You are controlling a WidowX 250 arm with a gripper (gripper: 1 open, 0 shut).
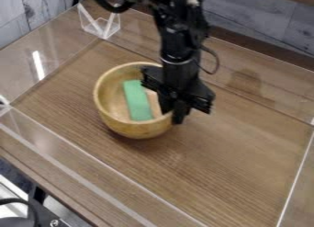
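Note:
A wooden bowl [117, 120] with a green block [138, 100] inside sits in the middle left of the camera view. My black gripper [174, 109] is at the bowl's right rim, shut on it. The fingertips are dark and partly hidden against the rim.
The wooden table [233, 175] is clear to the right and in front. A white clear object [98, 17] stands at the back left near the table's edge. A dark cable [18, 212] lies at the front left corner.

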